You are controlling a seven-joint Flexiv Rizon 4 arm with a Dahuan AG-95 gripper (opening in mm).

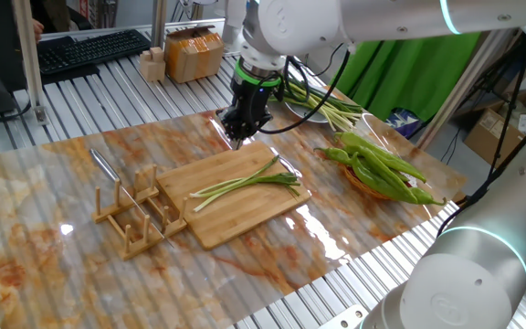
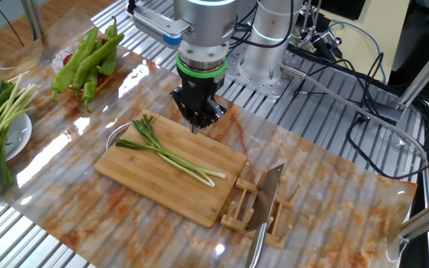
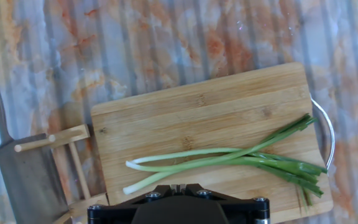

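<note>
My gripper hangs above the far edge of a wooden cutting board, its narrow fingertips together and nothing visible between them. From the wrist view, the gripper appears at the bottom edge, overlapping the near part of the board. A few green onions lie across that board, white ends towards the rack, clear of the fingers. Beside the board stands a wooden peg rack. A knife with a broad blade and metal handle rests in it, handle sticking out past the rack.
Green peppers fill a small basket at one side. Behind them, more green onions lie on a white plate. A cardboard box and a keyboard sit at the back. Marbled tabletop is bare beyond the rack.
</note>
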